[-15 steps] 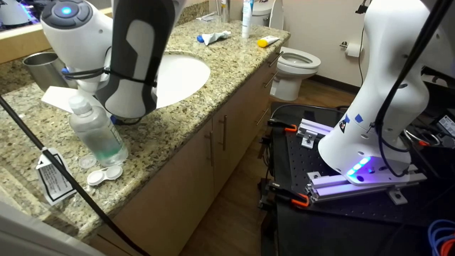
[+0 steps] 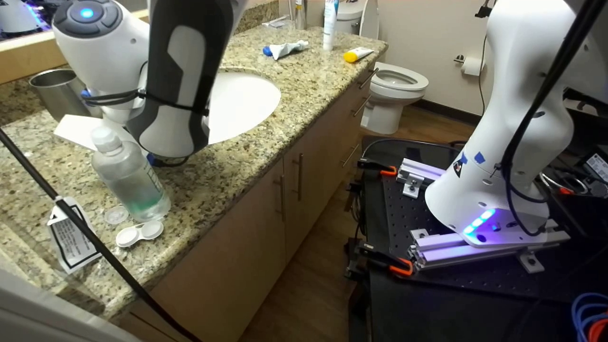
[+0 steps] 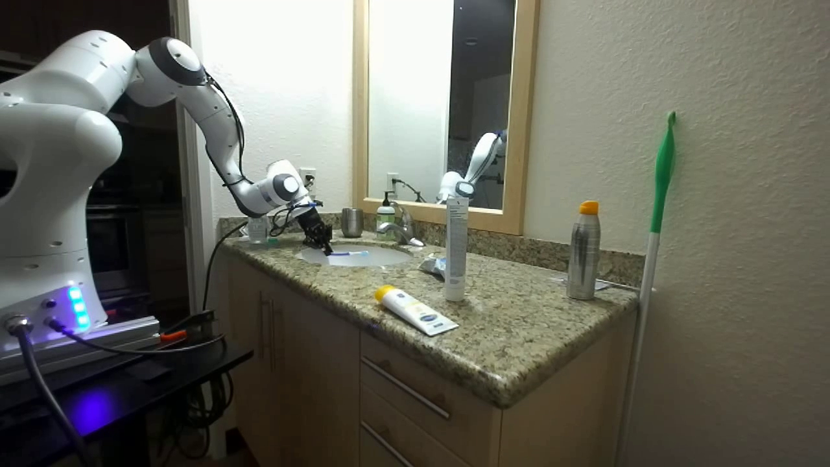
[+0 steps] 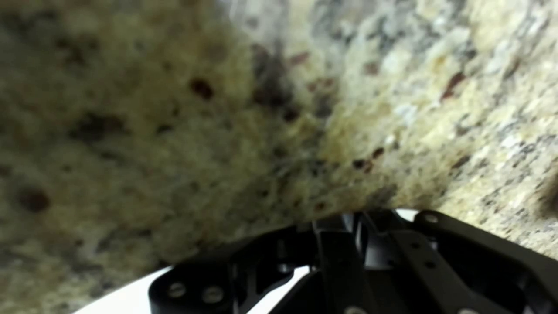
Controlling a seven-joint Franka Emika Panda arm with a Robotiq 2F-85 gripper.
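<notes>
Over the near left part of the white sink basin (image 3: 366,257), my gripper (image 3: 327,250) points downward. A thin blue-and-white stick, perhaps a toothbrush (image 3: 351,253), reaches out sideways from its fingertips, and the fingers are shut on it. The wrist view has the dark gripper at the bottom edge with its fingers close together; the stick cannot be made out there. From exterior view 1 the fingers are hidden behind the arm, while the basin (image 2: 245,102) shows beside it.
Near the arm stand a clear bottle (image 2: 130,179), a contact lens case (image 2: 139,233) and a metal cup (image 2: 63,94). Behind the basin are a faucet (image 3: 401,227) and soap bottle (image 3: 386,214). A yellow-capped tube (image 3: 416,310) and an upright white tube (image 3: 456,253) occupy the countertop farther along.
The arm has stayed still in exterior view 1. The objects on the countertop look unmoved.
</notes>
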